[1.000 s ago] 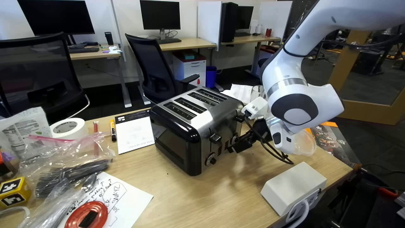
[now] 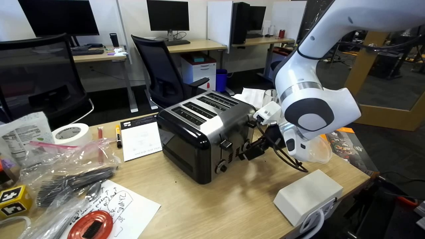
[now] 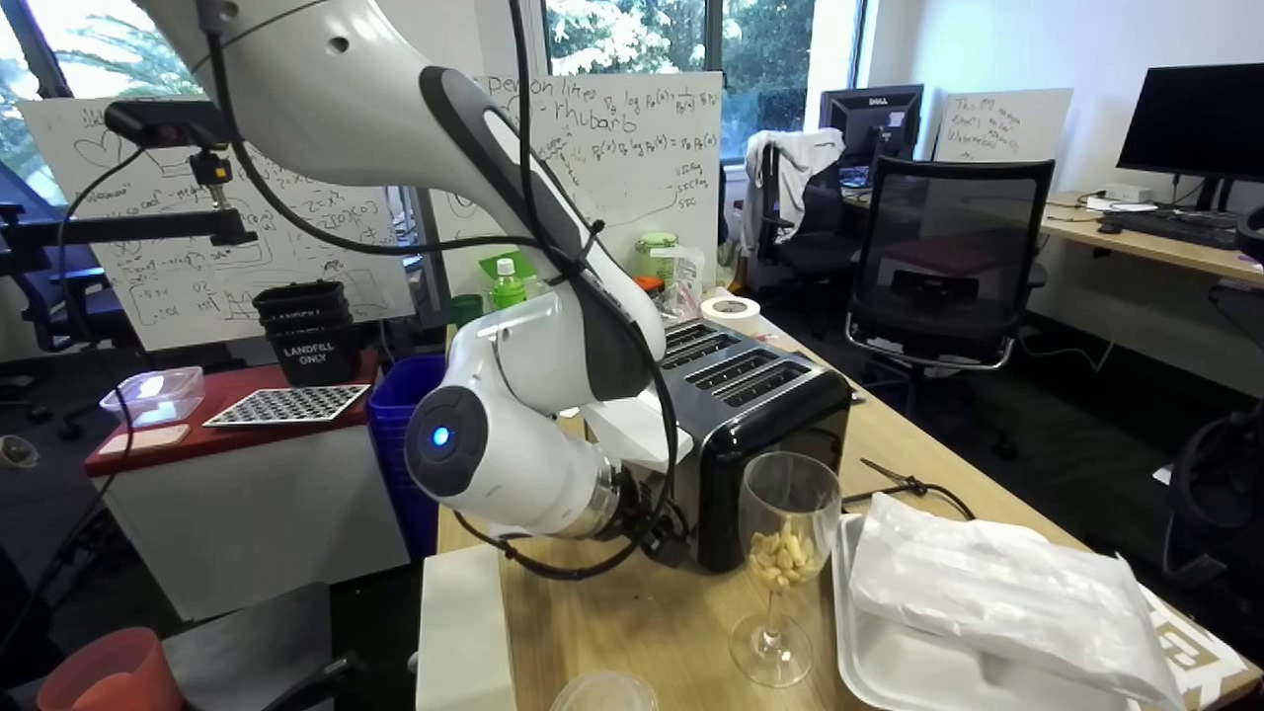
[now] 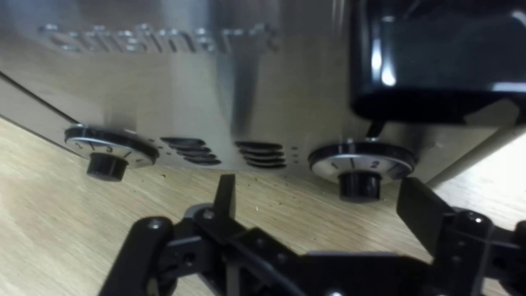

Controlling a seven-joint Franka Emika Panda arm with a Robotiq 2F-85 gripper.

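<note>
A black and steel four-slot toaster stands on the table, its controls facing my arm. My gripper is open in the wrist view, close to the toaster's front face, nothing held. The right dial lies between the fingers' lines, closer to the right finger; whether they touch cannot be told. Off to the left, outside the fingers, is the other dial. Above the right dial juts a black lever. In exterior view 2 the gripper is mostly hidden behind its cable and wrist.
A wine glass with nuts stands close by the toaster, beside a white tray. A white box sits at the table's edge. Bags, a brush and a red lid crowd the other end. Bare table lies before the toaster.
</note>
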